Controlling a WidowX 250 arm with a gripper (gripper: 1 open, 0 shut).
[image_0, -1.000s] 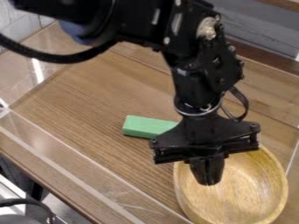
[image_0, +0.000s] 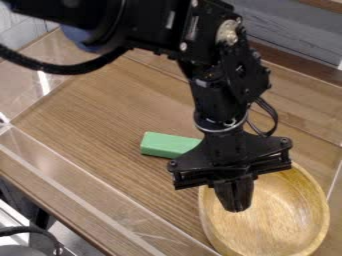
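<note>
My black gripper (image_0: 235, 196) hangs over the left rear part of a round wooden bowl (image_0: 287, 226) at the lower right, its fingers pointing down and close together, with nothing visible between them. A green block (image_0: 166, 143) lies on the wooden table just left of my wrist, partly hidden behind the arm. The arm hides part of the bowl's rim.
The wooden table (image_0: 94, 120) is clear to the left of the green block. Its edge runs along the left, with a dark cable at the lower left. A ledge crosses the back right.
The arm's upper part and wrist have shifted very slightly; the gripper stays over the bowl. The bowl and green block have not moved.
</note>
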